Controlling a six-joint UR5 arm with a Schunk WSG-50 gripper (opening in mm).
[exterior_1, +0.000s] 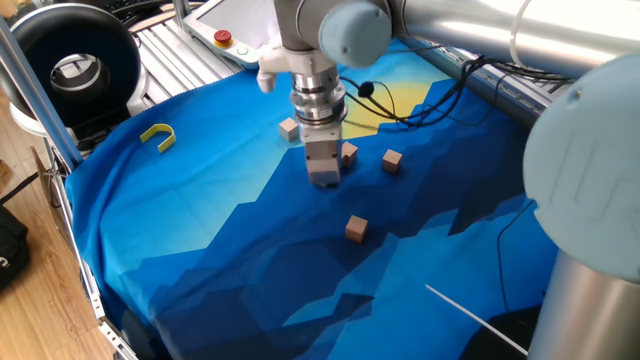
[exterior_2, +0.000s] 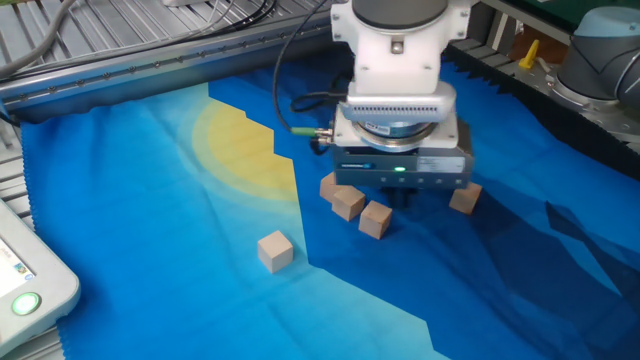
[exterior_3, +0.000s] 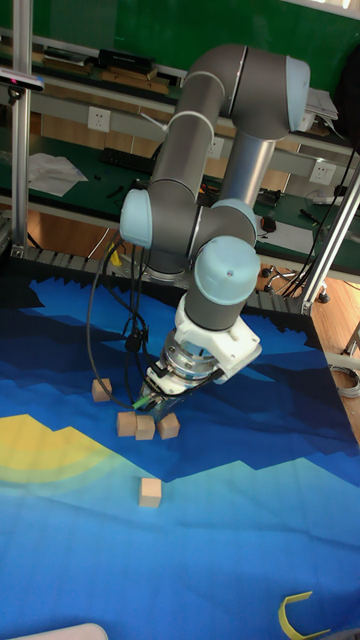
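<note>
Several small wooden cubes lie on the blue printed cloth. One cube (exterior_2: 276, 251) sits apart on its light-blue part, and another cube (exterior_2: 465, 198) is just right of the gripper body. Between them, a middle cube (exterior_2: 348, 203) and a nearer cube (exterior_2: 375, 219) lie close together, with a further cube (exterior_2: 332, 185) partly behind. My gripper (exterior_2: 400, 198) points down over the cloth beside this cluster; its fingers are small, dark and mostly hidden under the housing. In exterior view 1 the gripper body covers part of the cluster. Whether the fingers are open or shut does not show.
A yellow curved piece (exterior_1: 158, 136) lies far from the cubes, near the cloth's edge. A teach pendant (exterior_2: 28, 285) stands at the cloth's side. Black cables (exterior_1: 440, 110) hang from the arm. Wide stretches of cloth around the cubes are bare.
</note>
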